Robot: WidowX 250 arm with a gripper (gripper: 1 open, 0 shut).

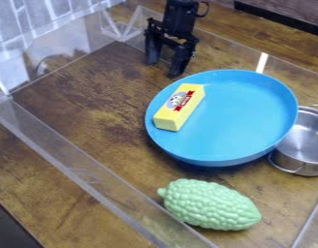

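My black gripper [169, 56] hangs at the top centre over the far part of the wooden board, behind the plate, its fingers apart with nothing visible between them. A blue plate [233, 126] fills the right middle. On its left side lies a yellow box [178, 108] with a red and white label, like a butter pack. A pale green bumpy vegetable [209, 204], like a bitter melon, lies at the bottom right, in front of the plate.
A steel pot [302, 145] stands at the right edge beside the plate. Clear low walls [84, 155] border the board [71, 87]. The left and middle of the board are bare.
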